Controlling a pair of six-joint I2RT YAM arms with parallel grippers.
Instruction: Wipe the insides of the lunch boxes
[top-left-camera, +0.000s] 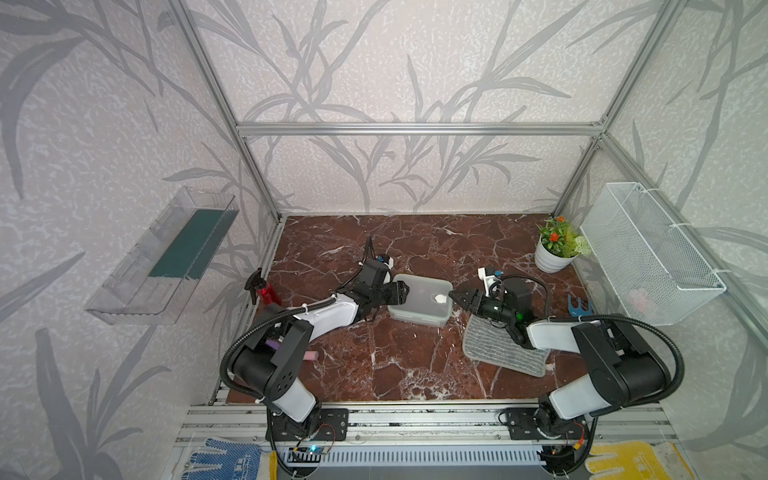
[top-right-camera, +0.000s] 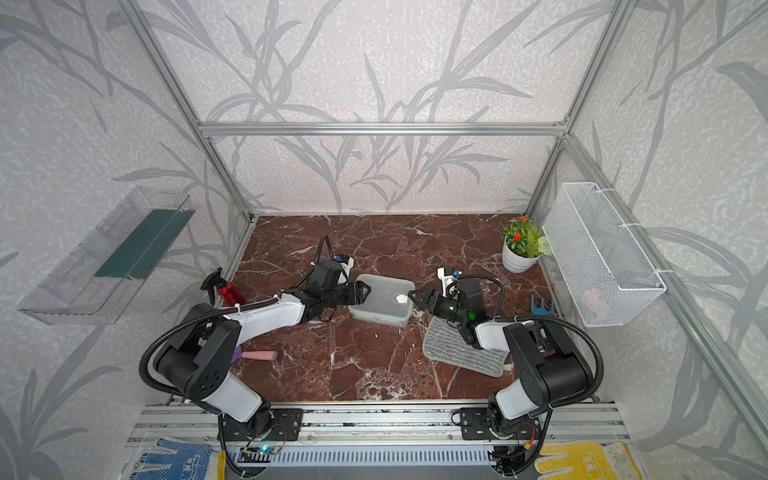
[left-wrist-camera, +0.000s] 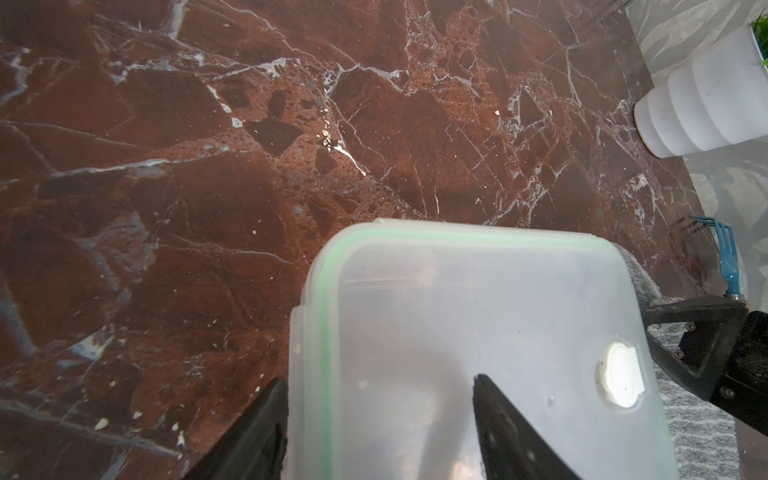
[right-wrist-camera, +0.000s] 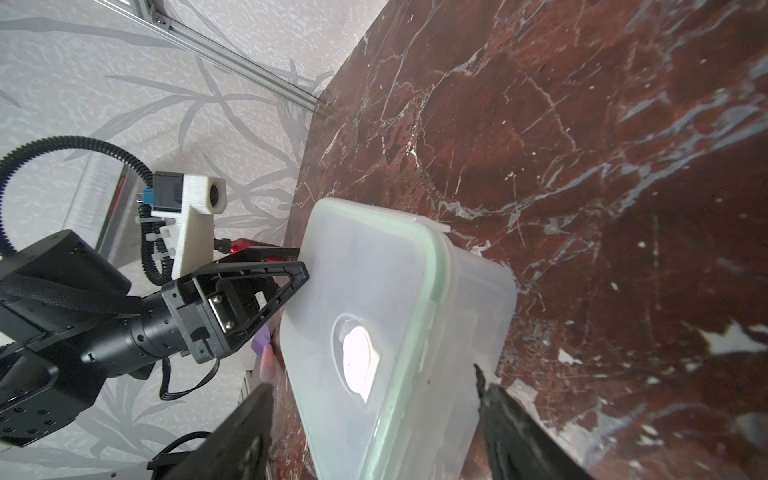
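Note:
A translucent lunch box (top-left-camera: 421, 302) with a pale green lid rim stands shut in the middle of the table. A white oval tab (left-wrist-camera: 621, 376) is on its lid, near the right end. At the box's left end, my left gripper is open; one finger is outside the wall and the other is over the lid. My right gripper is open at the right end, its fingers on either side of the lid's rim. The box's inside is hidden under the cloudy lid.
A grey striped cloth (top-left-camera: 504, 349) lies under my right arm. A red spray bottle (top-right-camera: 229, 294) and a pink-handled tool (top-right-camera: 260, 355) are at the left. A potted plant (top-left-camera: 553, 257) and a blue fork-like tool (top-left-camera: 580, 307) stand right. The back of the table is clear.

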